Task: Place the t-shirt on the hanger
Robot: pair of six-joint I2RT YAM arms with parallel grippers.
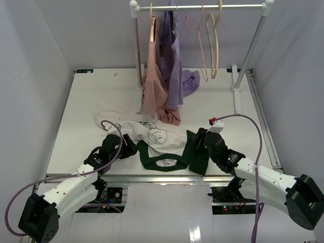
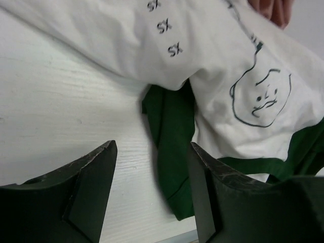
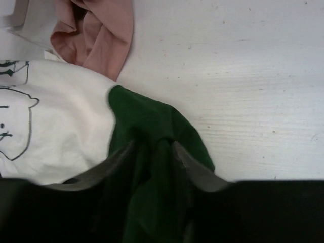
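Observation:
A white T-shirt (image 1: 164, 139) with green trim and a drawn face lies crumpled across the table's front middle. My left gripper (image 1: 126, 147) hovers at its left part; in the left wrist view the fingers stand apart over bare table and green cloth, holding nothing. My right gripper (image 1: 200, 139) is at the shirt's green right end (image 3: 142, 111); in the right wrist view that cloth runs between the blurred fingers, which stand apart. Empty hangers (image 1: 215, 50) hang at the rail's right.
A rail (image 1: 238, 7) carries pink (image 1: 154, 76) and purple (image 1: 172, 71) garments, their lower ends resting on the table behind the shirt. The table (image 1: 76, 116) is clear at left and back right.

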